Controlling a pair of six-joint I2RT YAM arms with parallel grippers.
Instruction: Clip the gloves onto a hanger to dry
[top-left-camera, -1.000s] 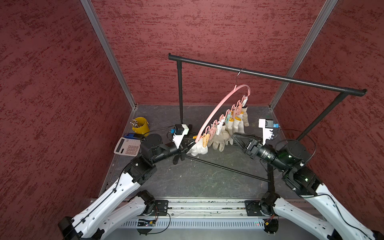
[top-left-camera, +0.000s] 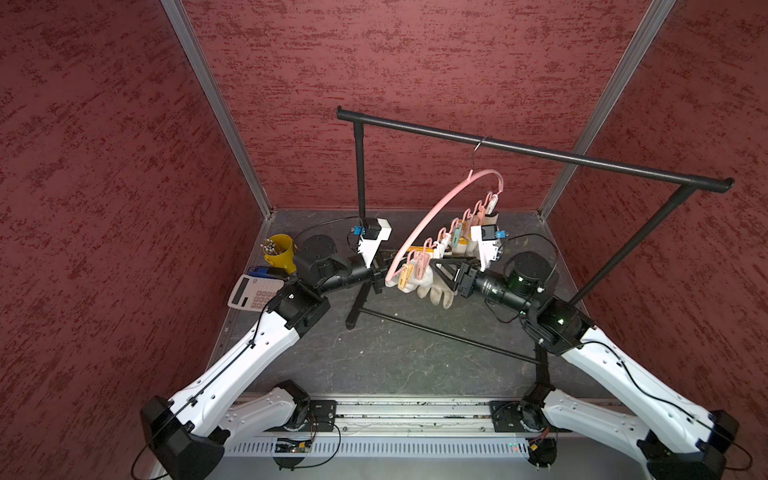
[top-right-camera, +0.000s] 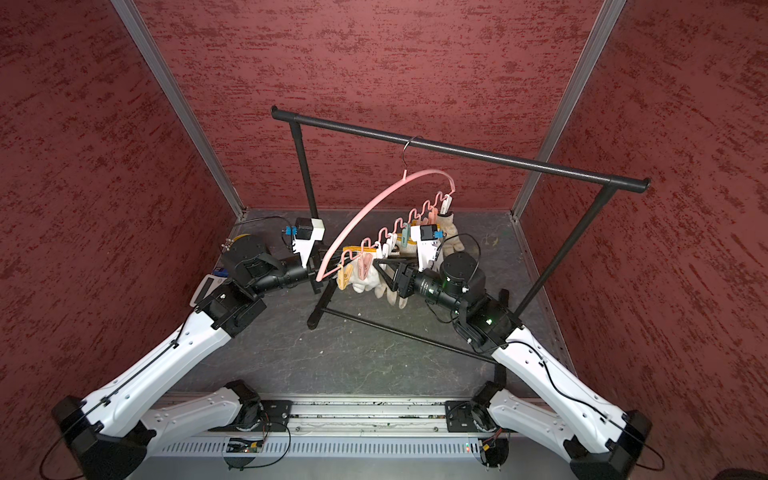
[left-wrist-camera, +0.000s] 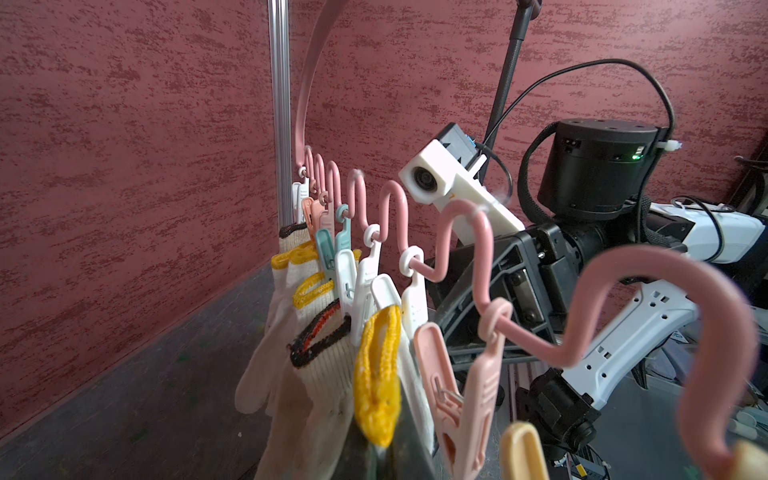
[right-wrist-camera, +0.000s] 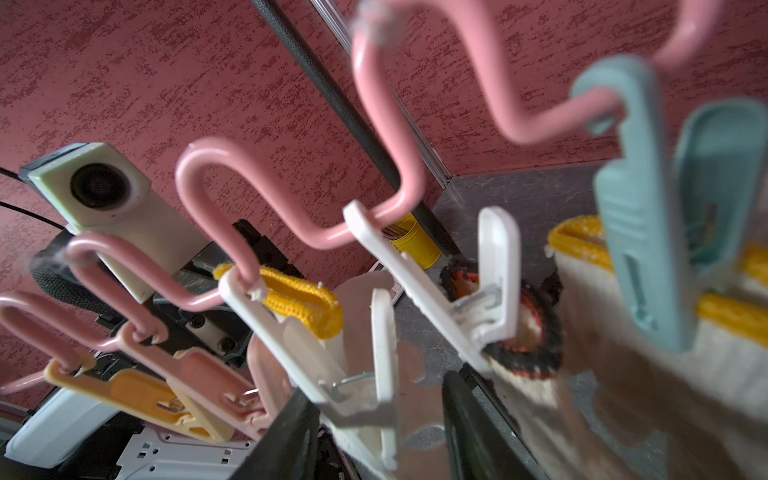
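Note:
A pink hanger (top-left-camera: 432, 216) hangs from the rack, with gloves (left-wrist-camera: 304, 376) clipped along it. My left gripper is shut beneath a yellow-cuffed glove (left-wrist-camera: 376, 368) at the near end; its fingertips are mostly hidden by the cuff. A pink clip (left-wrist-camera: 472, 400) hangs beside that glove. My right gripper stands part open around the lower end of a white clip (right-wrist-camera: 336, 392), in front of that glove. Another white clip (right-wrist-camera: 432, 304) is by a black-cuffed glove (right-wrist-camera: 512, 352).
The black rack bar (top-left-camera: 560, 153) spans above both arms. A yellow cup (top-left-camera: 280, 254) and a calculator (top-left-camera: 252, 294) lie at the left. The front of the table is clear.
My right gripper has moved left and up to the clips. My left gripper has moved up and slightly right, lifting the white glove toward the hanger.

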